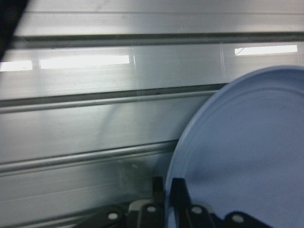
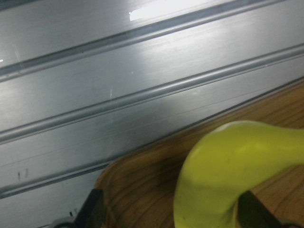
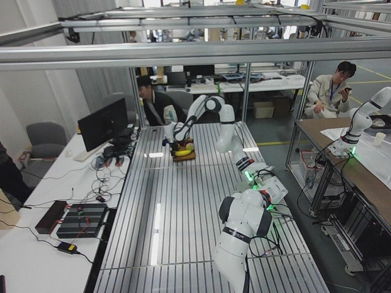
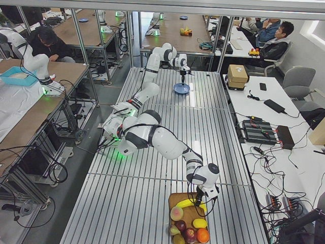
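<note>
A yellow banana (image 4: 186, 203) (image 2: 223, 166) lies on a wooden tray (image 4: 176, 198) (image 2: 137, 190) among several other fruits. My right gripper (image 4: 202, 197) is down over it, with the banana between its open fingers in the right wrist view. A blue plate (image 4: 177, 89) (image 1: 247, 142) sits at the other end of the table. My left gripper (image 4: 183, 80) is at the plate's rim, a finger on either side of it in the left wrist view; whether it is gripping the rim is unclear.
An orange (image 4: 202, 235), apples (image 4: 189, 235) and a peach (image 4: 176, 213) share the tray. The slatted metal table (image 4: 127, 203) is otherwise largely clear. Side desks hold cables, boxes and a monitor (image 3: 102, 122).
</note>
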